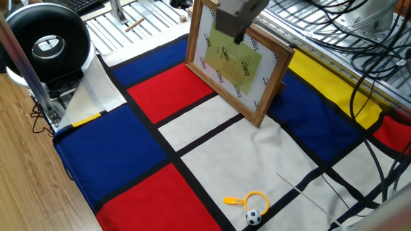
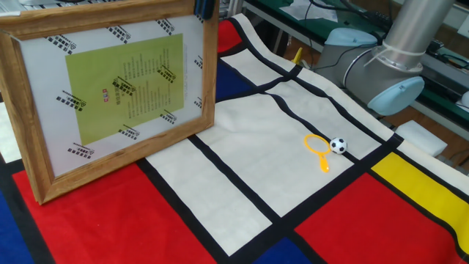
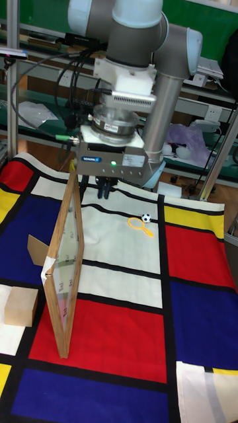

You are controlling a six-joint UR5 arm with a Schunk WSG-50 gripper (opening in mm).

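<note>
A wooden picture frame [image 1: 259,122] with a green-and-white print stands upright, tilted back a little, on the colour-block cloth. In exterior view 3 it shows nearly edge-on, with its prop behind it. My gripper [image 1: 239,37] hangs high near the frame's top edge, its dark fingers pointing down. The same gripper [image 3: 104,190] appears to the right of the frame's far end in exterior view 3, apart from the cloth. Only the fingertips [image 2: 206,9] enter the top of exterior view 2. The fingers look close together, nothing visible between them; the exact finger opening is unclear.
A yellow toy magnifying glass [image 2: 317,144] and a small soccer ball [image 2: 338,145] lie at the edge of the white patch. Behind the frame sits a wooden block [image 3: 22,307]. Cables [image 1: 369,58] hang by the arm's base. Much of the cloth is bare.
</note>
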